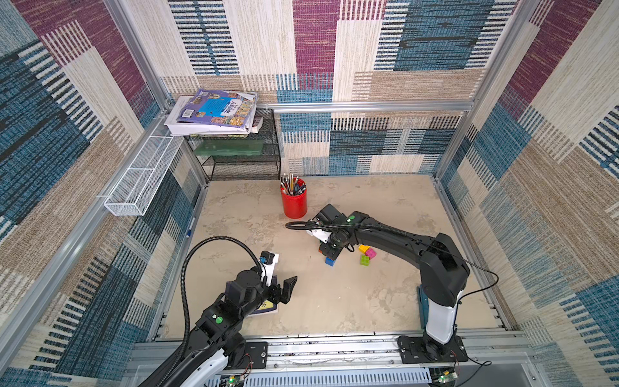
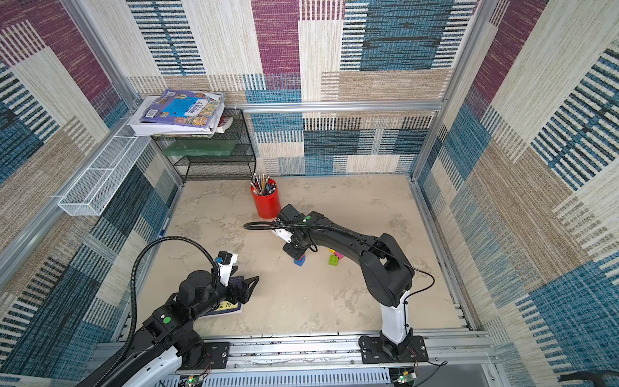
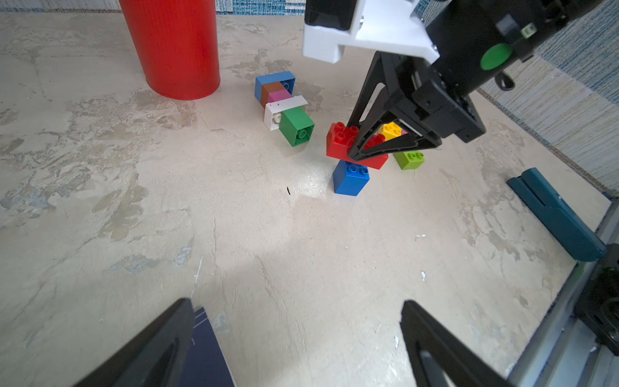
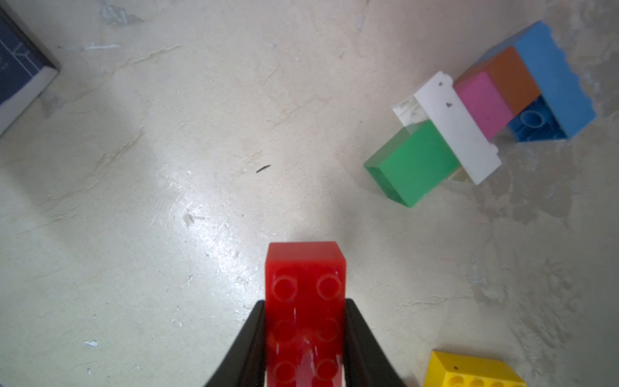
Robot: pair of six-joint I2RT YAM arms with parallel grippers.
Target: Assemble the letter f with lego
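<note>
My right gripper is shut on a red brick, just above a blue brick (image 3: pixel 349 182) in the left wrist view; whether they touch is unclear. Behind it lies a group of blue (image 4: pixel 554 84), orange (image 4: pixel 506 67), pink (image 4: pixel 483 103), white (image 4: pixel 457 129) and green (image 4: pixel 409 164) bricks, angled across the right wrist view. A yellow brick (image 4: pixel 470 371), a pink one and a lime brick (image 1: pixel 364 260) lie to the right. My left gripper stands open over the front left, nothing between its fingers.
A red pen cup (image 1: pixel 294 203) stands at the back. A dark book (image 3: pixel 203 348) lies under the left gripper. A teal stapler (image 3: pixel 554 213) lies at the front right. The table's middle front is clear.
</note>
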